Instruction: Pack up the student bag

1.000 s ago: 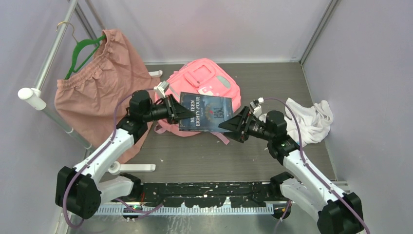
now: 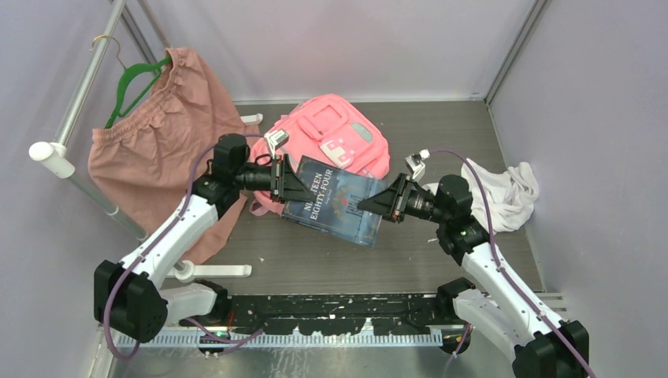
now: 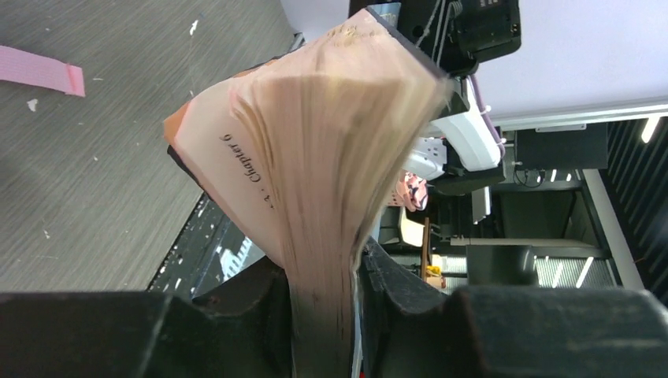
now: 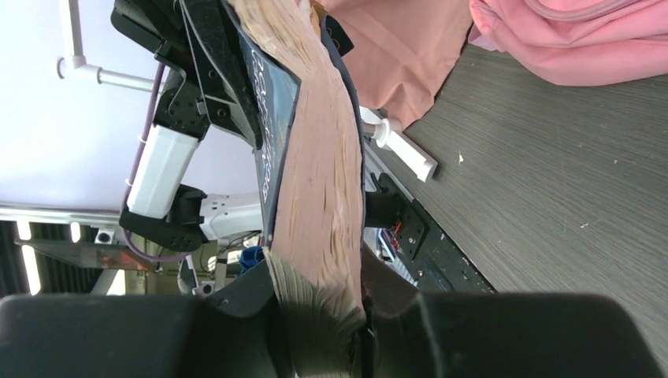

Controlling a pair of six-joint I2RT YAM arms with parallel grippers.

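Note:
A dark blue book (image 2: 344,201) titled "Nineteen Eighty-Four" is held aloft between my two arms, tilted, with its far edge overlapping the pink bag in the top view. My left gripper (image 2: 309,198) is shut on the book's left end; the left wrist view shows its pages (image 3: 339,142) fanned and bent above the pinch. On the opposite end my right gripper (image 2: 364,209) is shut too, squeezing the page block (image 4: 319,189) between both covers. The pink bag (image 2: 346,134) lies on the grey floor behind the book. Whether its main opening is unzipped cannot be told.
Pink shorts (image 2: 169,142) hang from a green hanger (image 2: 130,79) on a white rail at the left. A crumpled white cloth (image 2: 504,197) lies by the right wall. Floor between the book and the front edge is clear.
The book has tilted, its right end swinging towards the front; the left wrist has turned with it.

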